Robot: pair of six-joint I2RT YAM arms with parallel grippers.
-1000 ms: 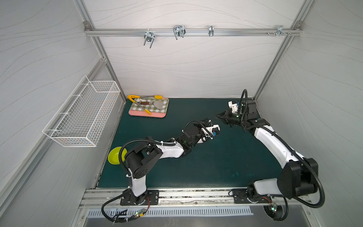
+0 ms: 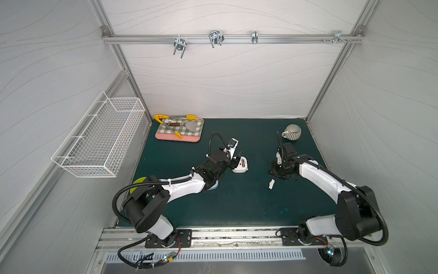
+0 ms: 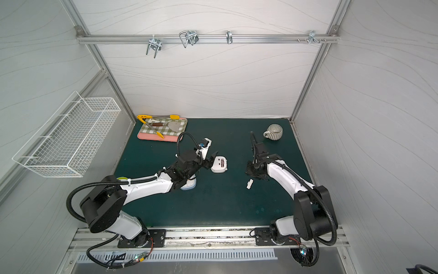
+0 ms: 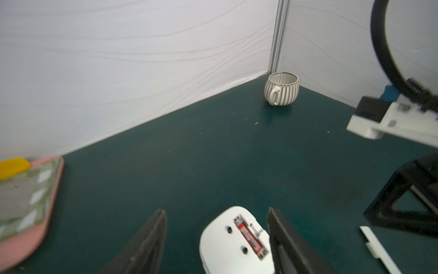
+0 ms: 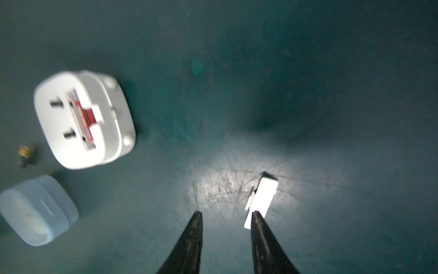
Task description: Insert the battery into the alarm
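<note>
The white alarm [image 5: 75, 121] rests on the green table with its battery slot facing up. A red battery [image 4: 250, 238] shows in that slot; whether it is fully seated I cannot tell. A white strip-like cover [image 5: 264, 196] lies loose on the table, right of the alarm. My left gripper is open just left of the alarm, nothing between its fingers. My right gripper is also open and empty, pointing down above the table, with the cover seen just beyond its right fingertip.
A pale blue container [image 5: 43, 210] and a small brass-coloured piece [image 5: 26, 153] lie near the alarm. At the back stand a striped mug [image 2: 292, 132] and a pink tray [image 2: 178, 138] with tongs. The table's back middle is clear.
The left gripper has drawn back leftward, uncovering the alarm. The right gripper has swung down toward the front. The white cover came to lie on the table.
</note>
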